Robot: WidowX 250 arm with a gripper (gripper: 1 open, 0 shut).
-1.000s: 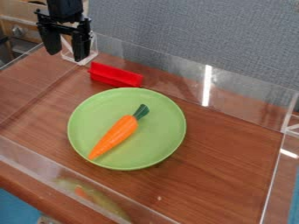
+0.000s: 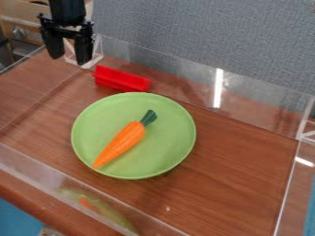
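My gripper (image 2: pixel 66 44) hangs at the back left, above the table's corner, open with its dark fingers apart and nothing seen held. To its lower right lies a red oblong block (image 2: pixel 122 79) on the wooden table. A green plate (image 2: pixel 165 152) sits in the middle, with an orange carrot (image 2: pixel 121 145) with a green top lying diagonally on it.
Clear low walls edge the table at the back, front left and right. Bare wood (image 2: pixel 234 184) is free right of the plate and at the left. A grey speckled surface rises behind.
My gripper has shifted very slightly since a second ago; the block, plate and carrot have not moved.
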